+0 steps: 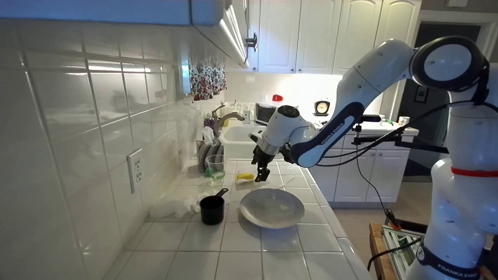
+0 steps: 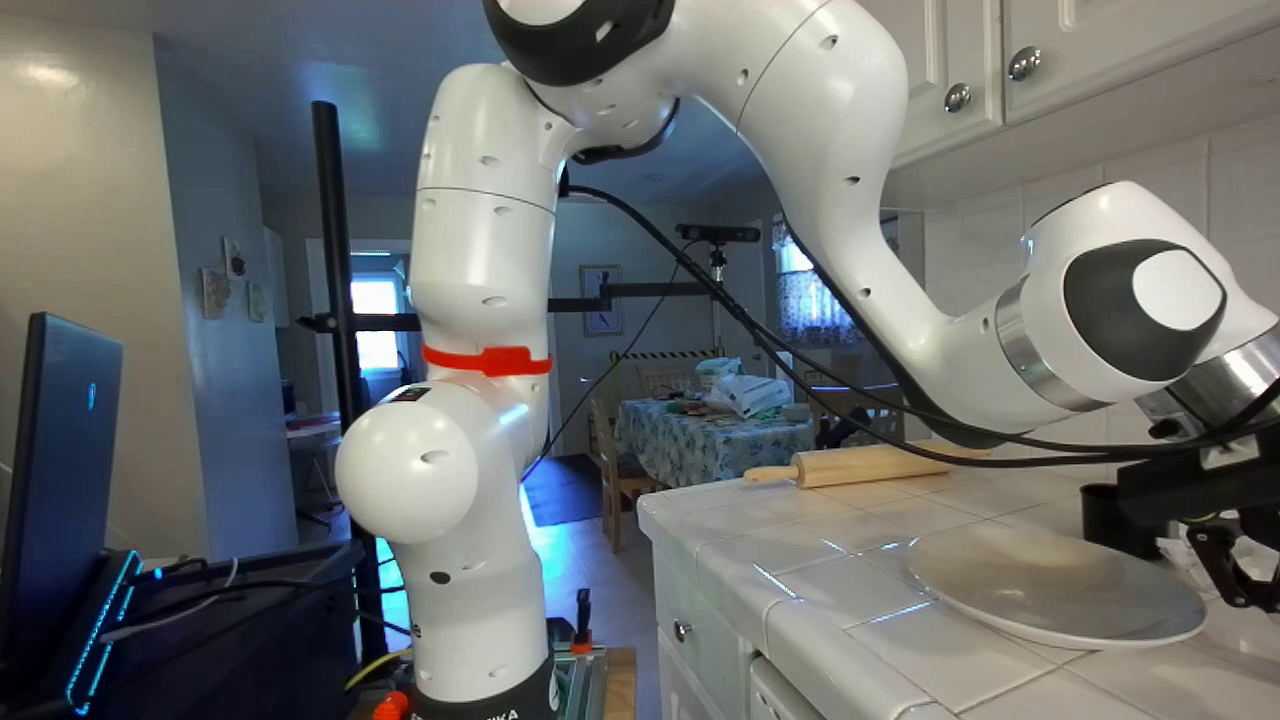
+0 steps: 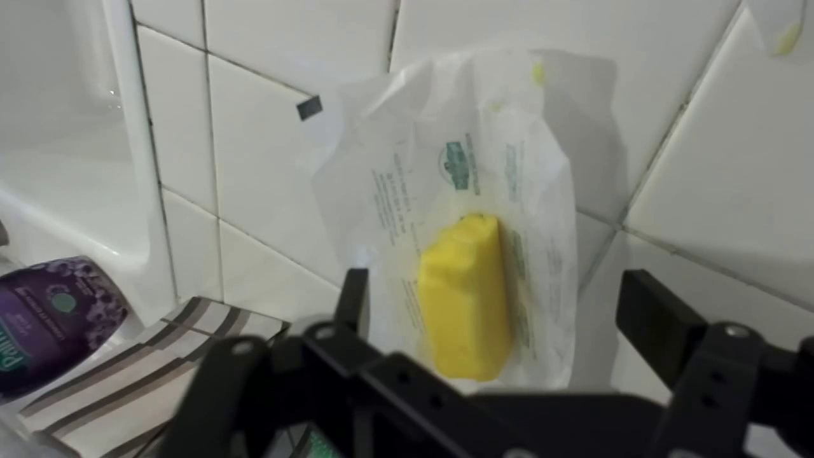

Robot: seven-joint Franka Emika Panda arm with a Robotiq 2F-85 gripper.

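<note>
A yellow block (image 3: 467, 305), likely butter, lies on a crumpled white printed wrapper (image 3: 427, 175) in the wrist view. My gripper is open above it, one finger to each side, with nothing held. In exterior view 1 the gripper (image 1: 262, 176) hangs over the counter, close to the yellow block (image 1: 244, 177). In front of it rests a wide grey plate (image 1: 272, 208), empty, with a black measuring cup (image 1: 212, 209) standing to its left. At the right edge of exterior view 2, the gripper is only partly in frame.
A clear cup (image 1: 215, 168) and a striped tissue box (image 1: 210, 154) stand along the tiled wall. Behind is the sink (image 1: 238, 134) with its faucet (image 1: 227, 117). A rolling pin (image 2: 858, 466) lies on the near counter. Bare tiles surround the plate's front.
</note>
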